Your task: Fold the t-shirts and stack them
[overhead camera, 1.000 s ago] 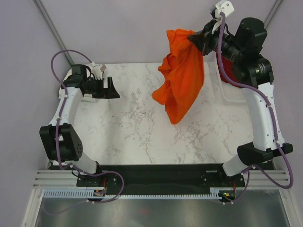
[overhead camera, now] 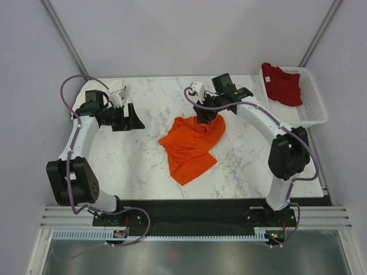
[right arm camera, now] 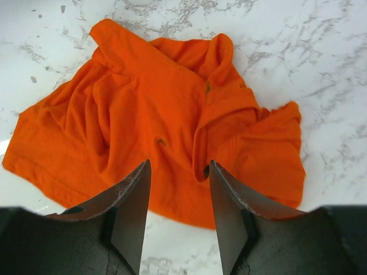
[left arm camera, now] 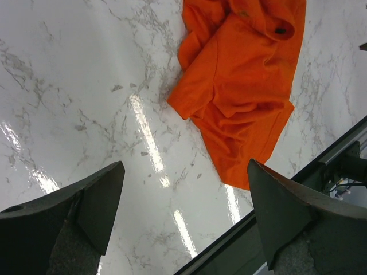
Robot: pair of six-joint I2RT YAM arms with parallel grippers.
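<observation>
An orange t-shirt (overhead camera: 189,146) lies crumpled on the marble table, its top bunched and a flap spreading toward the front; it also fills much of the right wrist view (right arm camera: 126,126). My left gripper (overhead camera: 132,117) stands open over the table left of the shirt, its wide fingers empty in the left wrist view (left arm camera: 183,200). My right gripper (overhead camera: 203,114) is over the shirt's upper part, fingers apart with nothing held (right arm camera: 179,167).
A white basket (overhead camera: 309,103) at the back right holds a dark red cloth (overhead camera: 281,86). A white object (overhead camera: 92,86) at the back left is partly hidden by the left arm. The table's back middle is clear.
The orange shirt, held up high by my right gripper a second ago, now lies on the table. My right gripper has come down and moved left over it.
</observation>
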